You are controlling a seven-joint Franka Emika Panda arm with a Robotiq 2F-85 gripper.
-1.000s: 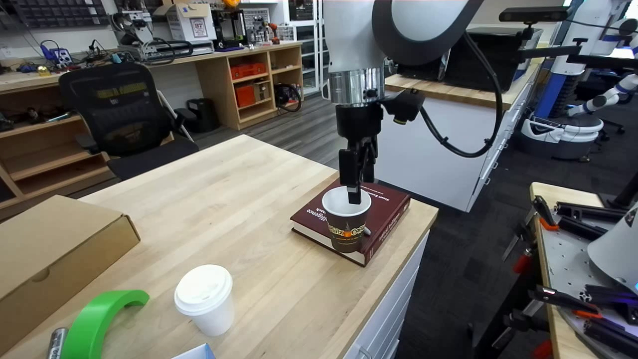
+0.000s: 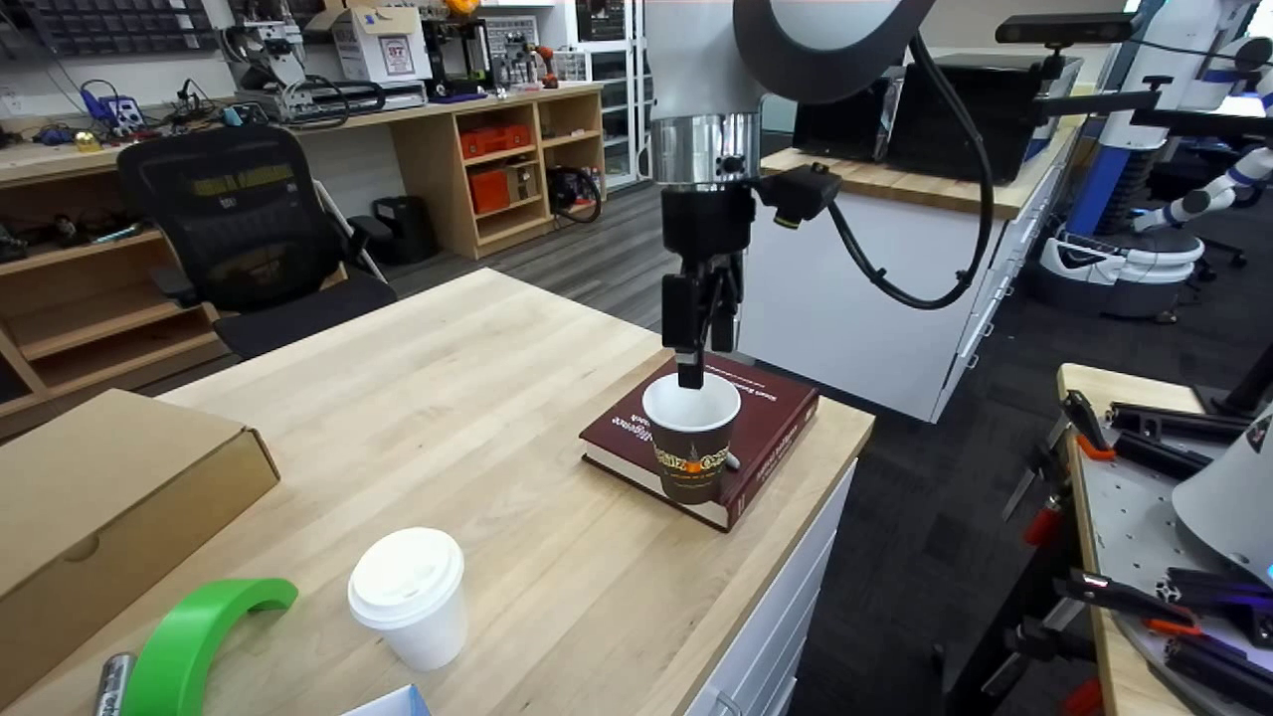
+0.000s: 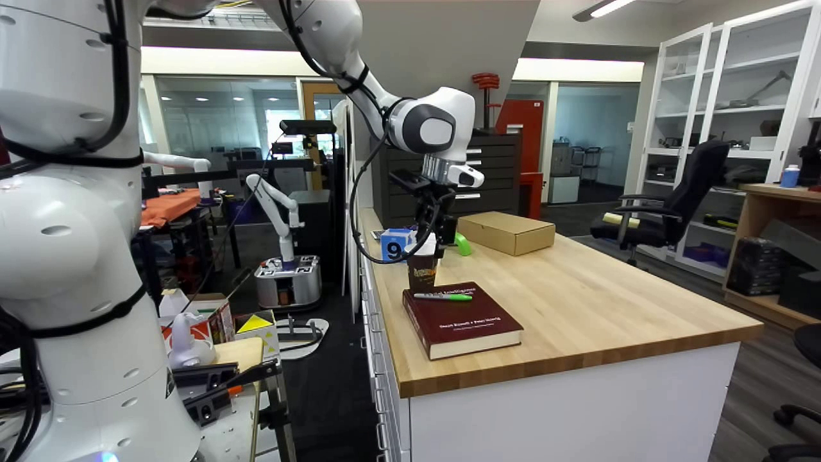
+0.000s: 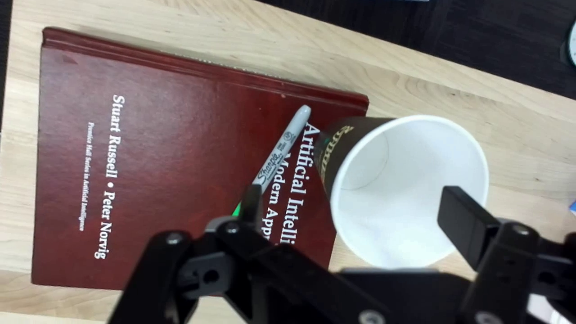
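Note:
A dark brown paper cup (image 2: 692, 459) with a white inside stands upright at the title end of a maroon book (image 2: 764, 400); whether its base touches the book cannot be told. Over the cup hangs my gripper (image 2: 707, 358), pointing down and open. In the wrist view one finger (image 4: 467, 227) overlaps the cup's white opening (image 4: 410, 189), while the other lies over the book beside the marker. Nothing is held between them. A grey Sharpie marker (image 4: 283, 146) with a green end (image 3: 460, 297) rests on the book's cover, partly covered by the near finger in the wrist view.
On the table stand a lidded white cup (image 2: 409, 597), a green arch (image 2: 191, 650), a cardboard box (image 2: 107, 513) and a blue numbered block (image 3: 394, 244). The table's drawer-side edge (image 2: 782, 543) runs close to cup and book. Bare wood (image 2: 465, 382) lies across the middle.
In exterior view 1 my gripper has risen a little and shifted slightly left over the cup. Cup and book have stayed in place.

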